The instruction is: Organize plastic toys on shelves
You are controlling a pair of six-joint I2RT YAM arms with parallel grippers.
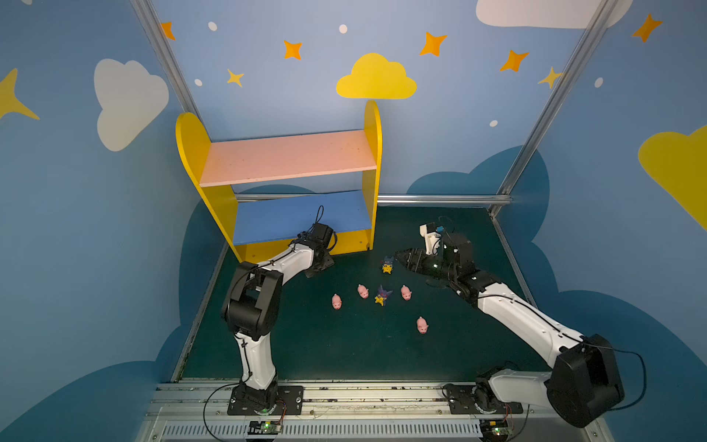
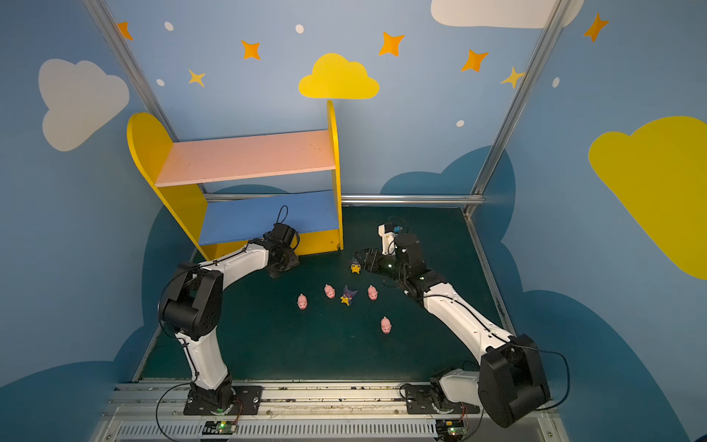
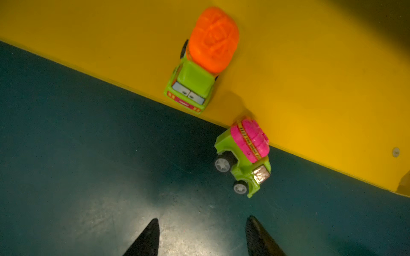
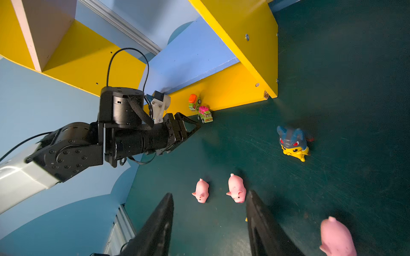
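Note:
My left gripper hangs open over the floor at the shelf's front, facing two toy trucks. A green truck with an orange load (image 3: 200, 59) stands on the yellow bottom board; a green truck with a pink load (image 3: 245, 153) is at its front edge. My right gripper is open and empty, right of the shelf front. Below it and around lie pink pigs (image 1: 336, 301), a blue-eared yellow figure (image 4: 294, 145) and a purple-and-yellow figure (image 1: 382, 296).
The shelf unit has an empty pink top board (image 1: 287, 154) and an empty blue middle board (image 1: 287, 210). Open green floor (image 1: 449, 353) lies in front and at the right.

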